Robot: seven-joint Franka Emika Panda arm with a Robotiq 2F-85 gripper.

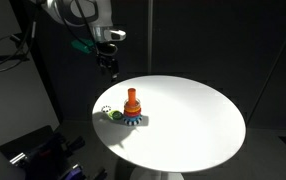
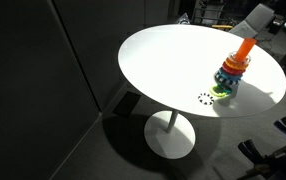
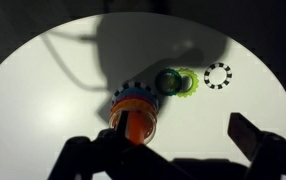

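Note:
A stacking toy [image 1: 132, 110] with an orange post stands upright on the white table, with colored rings around it. In exterior view 2 the same toy [image 2: 233, 70] sits at the table's right side. Loose beside it lie a dark green ring [image 3: 169, 82], a lime green ring [image 3: 188, 83] and a black-and-white ring [image 3: 217, 75]; the two green ones touch or overlap. High above the table my gripper is open, its fingers wide apart. From the wrist camera, the left finger covers part of the orange post [image 3: 138, 126]; I see nothing held.
The round white table [image 1: 193, 115] is bare across its right and middle parts in exterior view 1. Dark curtains surround it. A purple-blue object [image 1: 71, 174] lies low at the bottom left, off the table.

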